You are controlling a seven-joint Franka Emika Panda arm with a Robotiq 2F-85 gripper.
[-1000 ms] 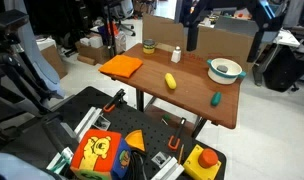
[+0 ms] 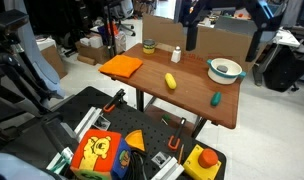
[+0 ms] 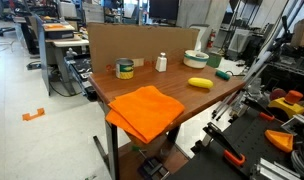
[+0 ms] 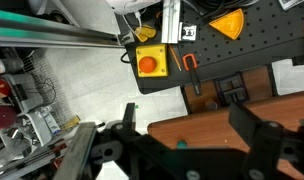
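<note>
My gripper [image 2: 221, 54] hangs over the right part of the brown table, its black fingers spread wide and nothing between them. In the wrist view the gripper is likewise open, above the table's edge and the gap beside the black bench. A yellow object [image 2: 170, 81], an orange cloth [image 2: 121, 66], a dark green object [image 2: 215, 99] and a white pot [image 2: 225, 70] with green at its rim rest on the table. Farther back are a white bottle [image 3: 161, 62] and a yellow-labelled can [image 3: 124, 69]. No object touches the fingers.
A black perforated bench [image 4: 207, 60] adjoins the table across a gap. On it are a colourful box [image 2: 95, 155], a yellow box with a red button [image 4: 151, 60] and an orange wedge [image 4: 230, 23]. A cardboard panel [image 3: 142, 45] stands along the table's far side.
</note>
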